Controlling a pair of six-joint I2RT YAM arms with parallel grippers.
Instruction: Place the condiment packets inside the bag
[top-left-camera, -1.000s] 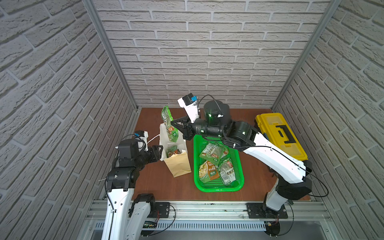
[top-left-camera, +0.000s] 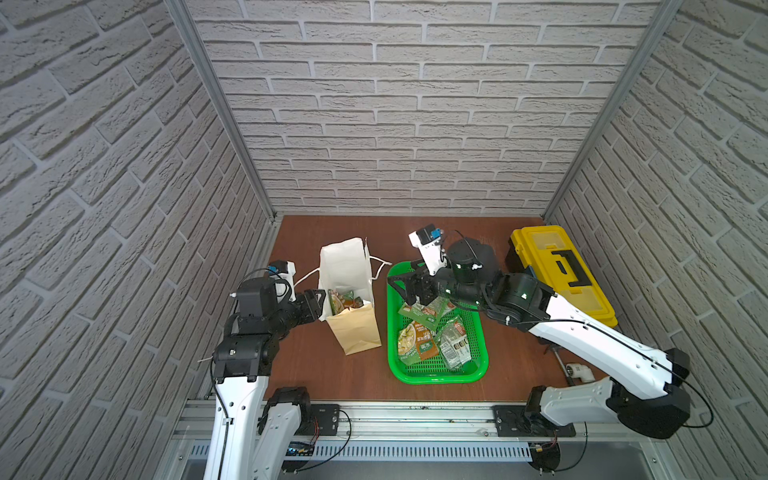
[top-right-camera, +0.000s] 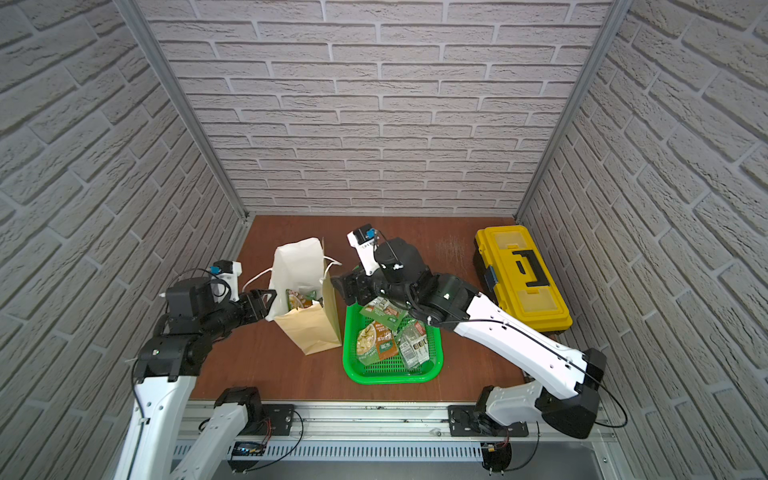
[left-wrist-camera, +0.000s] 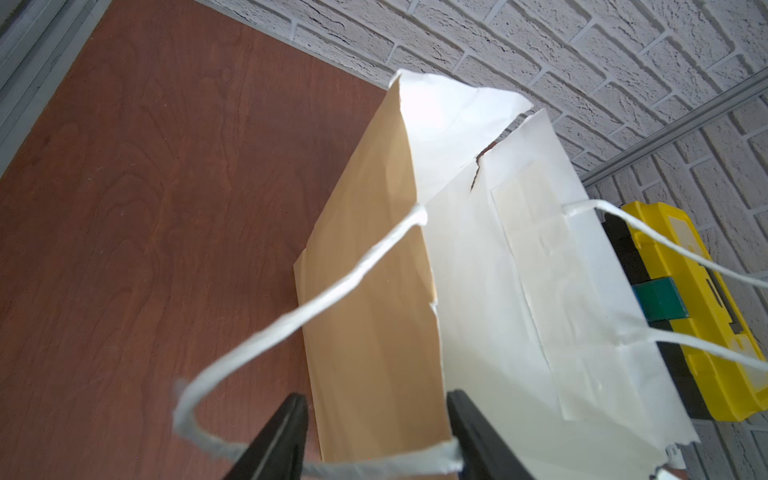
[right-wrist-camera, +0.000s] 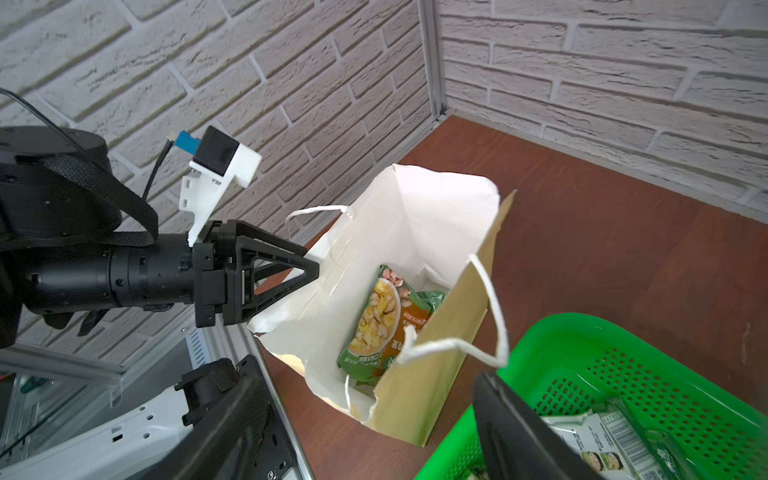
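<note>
The paper bag (top-left-camera: 356, 332) stands open, kraft outside and white inside. A green-and-orange packet (right-wrist-camera: 380, 324) lies inside it. My left gripper is at the bag's left top edge, its fingers part open around that rim; whether it grips is unclear. My right gripper (top-left-camera: 400, 284) hangs open over the green basket (top-left-camera: 482, 352), right of the bag, with no packet between its fingers. Several packets (top-right-camera: 376, 344) lie in the basket.
A yellow toolbox (top-left-camera: 564, 280) stands at the right side of the table. Bare wood is free behind the bag and basket. Brick walls close in three sides.
The packet my right gripper held above the bag has left it; that gripper has moved right over the basket. The left arm looks unmoved.
</note>
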